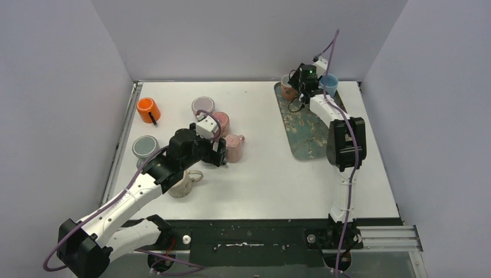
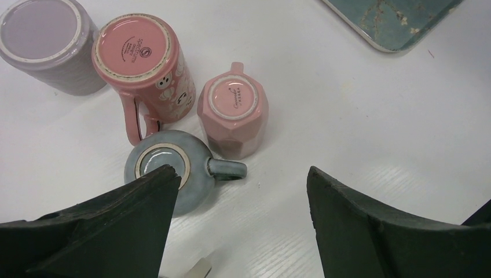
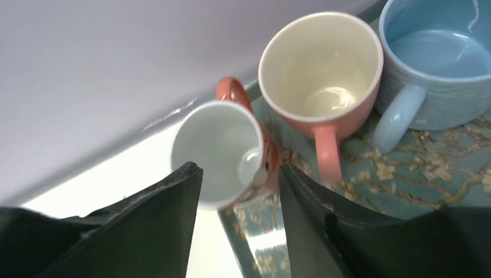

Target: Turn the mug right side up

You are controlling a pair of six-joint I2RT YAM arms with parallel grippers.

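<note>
At the tray's far-left corner stands a terracotta mug point(image 3: 271, 156), mouth up, pale inside. My right gripper is open above its near side, the two fingers apart; whether they touch the mug is unclear. Over on the left, my left gripper hangs open above the table. Below it a grey mug point(image 2: 200, 191) rests bottom up, its handle pointing right. Also bottom up beside it are a faceted pink mug point(image 2: 233, 124), a darker pink patterned mug point(image 2: 168, 95) and a lavender mug point(image 2: 69, 69).
The green tray point(image 1: 307, 145) also holds a coral mug point(image 3: 321, 69) and a blue mug point(image 3: 446, 92), both upright at its far edge. An orange mug point(image 1: 148, 109), a grey-green mug point(image 1: 145, 146) and a cream mug point(image 1: 181, 186) are farther left. The table's middle is clear.
</note>
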